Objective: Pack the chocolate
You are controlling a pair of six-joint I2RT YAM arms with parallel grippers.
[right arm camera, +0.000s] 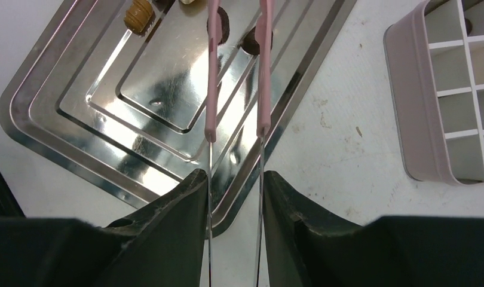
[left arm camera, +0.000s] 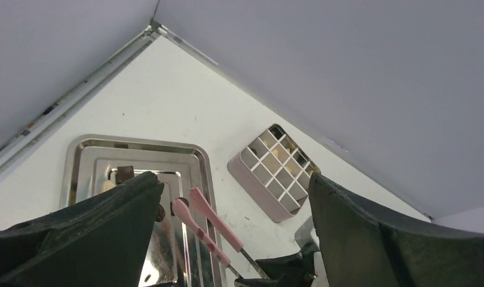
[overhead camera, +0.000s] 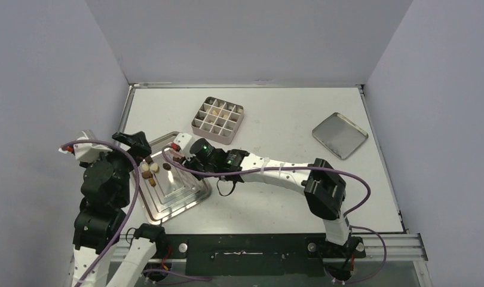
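Several chocolates lie on the steel tray (overhead camera: 177,200): a brown ridged piece (right arm camera: 138,15), dark round pieces (right arm camera: 250,42) and pale ones (overhead camera: 153,167). The pink-grey compartment box (overhead camera: 217,119) stands behind the tray, holding some pieces. My left gripper is raised over the tray's left side, fingers wide open and empty. My right gripper is over the tray, holding one pair of pink-tipped tongs (right arm camera: 263,89), whose tips stand apart above the dark pieces.
An empty small metal tray (overhead camera: 340,136) lies at the right of the white table. The table's middle back is clear; side and back walls enclose the area.
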